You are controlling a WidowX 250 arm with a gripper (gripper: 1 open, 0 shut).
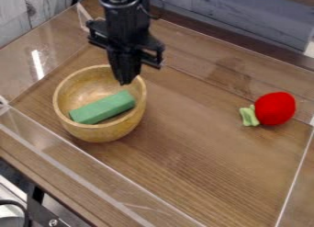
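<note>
My gripper (119, 65) hangs in the upper middle, above the back rim of a wooden bowl (80, 130), with its dark fingers pointing down; I cannot tell whether anything is between them. In the bowl lies a green block (102, 108), tilted diagonally and apart from the gripper.
A red round object (276, 108) with a green piece (248, 116) beside it sits at the right on the wooden table (208, 175). The middle and front of the table are otherwise clear. A dark cable shows at the lower left corner.
</note>
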